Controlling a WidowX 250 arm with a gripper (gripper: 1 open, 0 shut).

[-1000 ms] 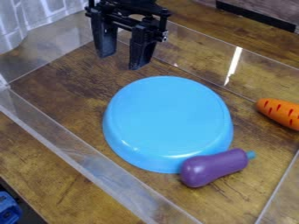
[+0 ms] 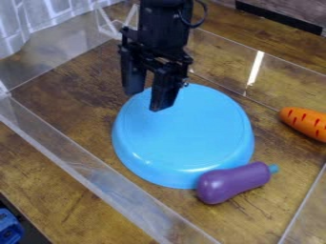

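Observation:
The black gripper [image 2: 151, 86] hangs from the top of the view over the back rim of a blue disc [image 2: 181, 143], its two fingers apart with nothing seen between them. A purple toy eggplant [image 2: 234, 183] lies at the disc's front right. An orange toy carrot [image 2: 304, 124] lies at the right edge of the view, apart from the disc.
The wooden floor [image 2: 71, 157] is bare left of the disc. Clear walls border the area on the left and at the back. A small blue object [image 2: 7, 226] is at the lower left corner.
The gripper has come forward, down the view, from behind the disc to over its back rim. The disc, eggplant and carrot have not visibly moved.

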